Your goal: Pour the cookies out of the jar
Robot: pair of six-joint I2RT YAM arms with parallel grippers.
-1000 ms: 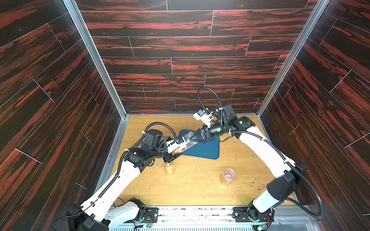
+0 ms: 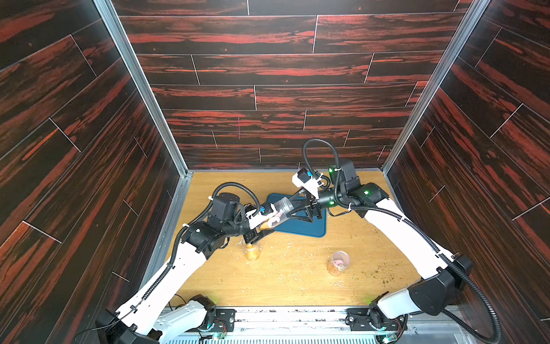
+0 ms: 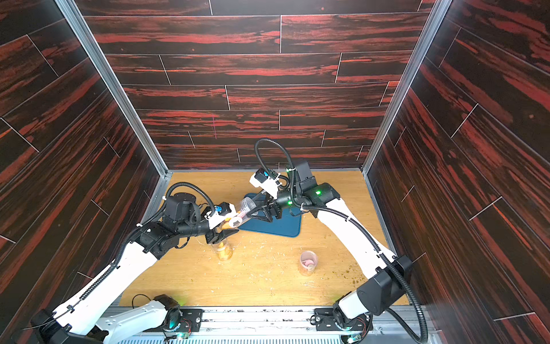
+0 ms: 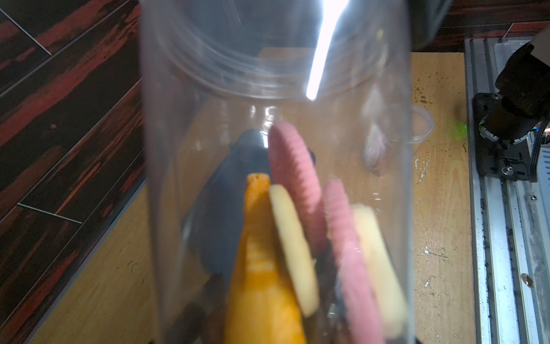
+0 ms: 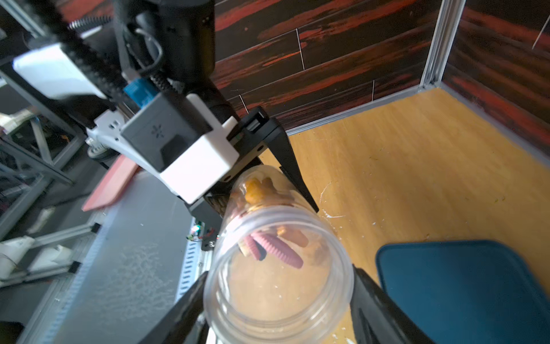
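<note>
A clear plastic jar (image 5: 278, 220) is held tilted in the air above the table, its round mouth facing my right arm. Pink ridged cookies (image 4: 295, 183), pale cookies (image 4: 292, 249) and an orange piece (image 4: 260, 275) lie inside, towards its base. Around the base end, my left gripper is shut on the jar. At the mouth end, my right gripper stands part open with a finger (image 5: 375, 312) on each side of the rim; whether they touch it is hard to tell. No lid stands out over the mouth.
Below the jar lies a dark blue tray (image 2: 312, 230). A clear container with orange content (image 2: 252, 252) stands under my left gripper. Another with pink content (image 2: 338, 262) stands front right. Crumbs dot the otherwise clear table front.
My right arm has shifted right and slightly down, its gripper staying around the jar's mouth end. The left arm and the jar have barely moved. Tray and containers are unchanged.
</note>
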